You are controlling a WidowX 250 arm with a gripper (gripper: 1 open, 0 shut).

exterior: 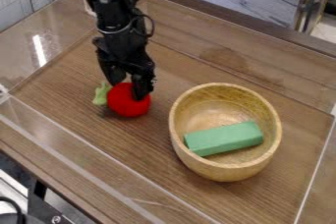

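Observation:
My black gripper point(126, 79) hangs over a red round object point(129, 102) with a green leafy part point(101, 94) at its left, on the wooden table; its fingers reach down to the red object's top, and whether they touch it I cannot tell. The gripper is open.
To the right stands a wooden bowl point(262, 111) with a green block point(223, 138) in it. The table point(79, 159) is clear at the front left and behind the bowl. A dark cable lies at the bottom left corner.

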